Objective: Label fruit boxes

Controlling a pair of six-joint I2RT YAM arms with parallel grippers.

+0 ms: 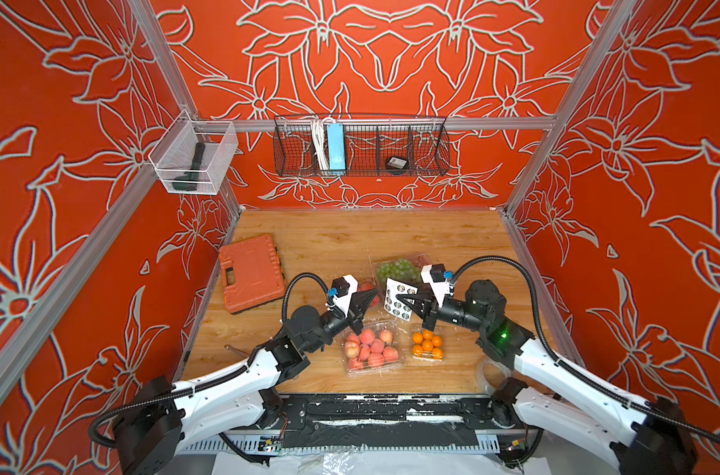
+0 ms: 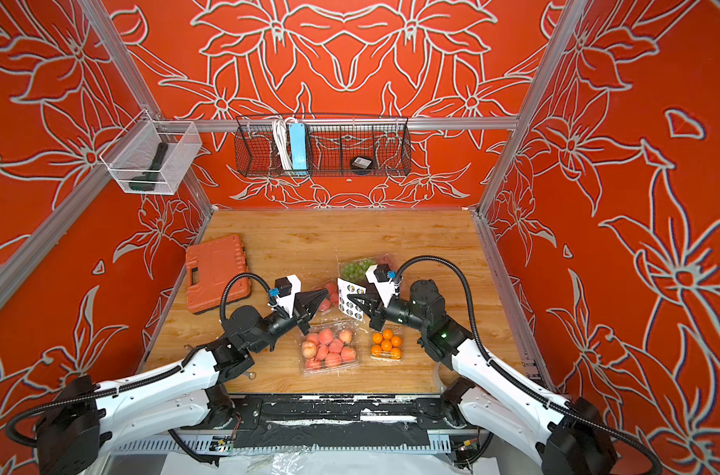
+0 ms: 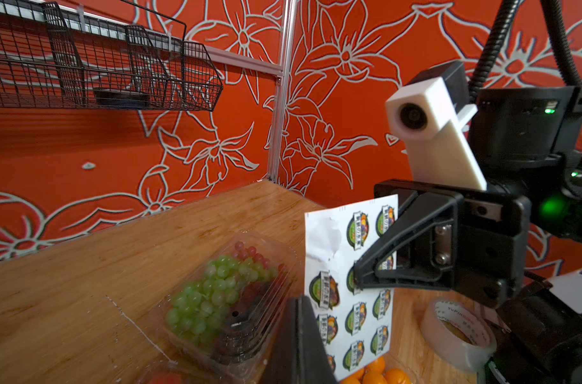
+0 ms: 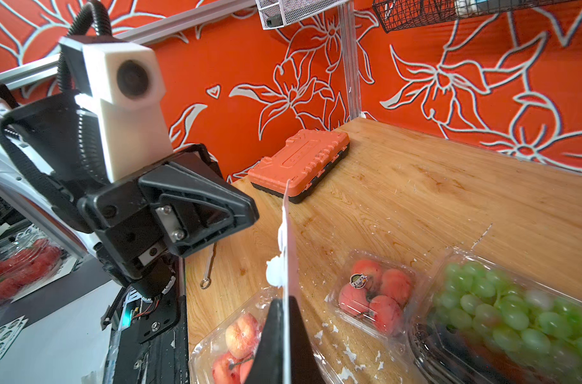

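Note:
A white sheet of round fruit labels (image 3: pixel 355 320) stands upright, pinched in my right gripper (image 1: pixel 400 297). Its upper corner is blank and wrinkled in the left wrist view; edge-on in the right wrist view, a bit of it curls out to the left. My left gripper (image 1: pixel 375 292) is shut and apart from the sheet, to its left, with nothing visible between its fingers. Below the grippers lie the clear peach box (image 1: pixel 373 348) and the small orange box (image 1: pixel 428 345). Behind are the grape box (image 1: pixel 397 270) and a small box of red fruit (image 4: pixel 375 293).
An orange tool case (image 1: pixel 251 271) lies at the left of the table. A roll of clear tape (image 3: pixel 458 334) sits near the right arm. A wire basket hangs on the back wall. The rear of the table is clear.

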